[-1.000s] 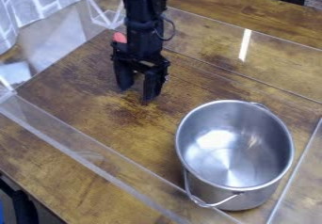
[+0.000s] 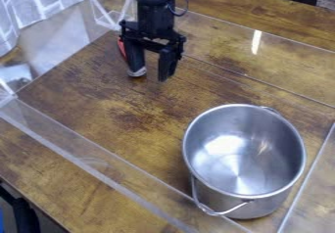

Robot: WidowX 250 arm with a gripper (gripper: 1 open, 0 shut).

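Observation:
The black gripper (image 2: 149, 51) is at the upper middle of the camera view, hanging over the wooden surface. Just behind its left finger is a small red and silver object (image 2: 131, 68), partly hidden by it. Whether anything is between the fingers is unclear.
A large steel pot (image 2: 245, 150) with a wire handle stands at the lower right. Clear plastic walls (image 2: 78, 129) border the wooden work area (image 2: 118, 105). The middle and left of the surface are clear.
The gripper has moved back and up in the view, away from the middle of the surface. More of the red and silver object shows. The pot is unmoved.

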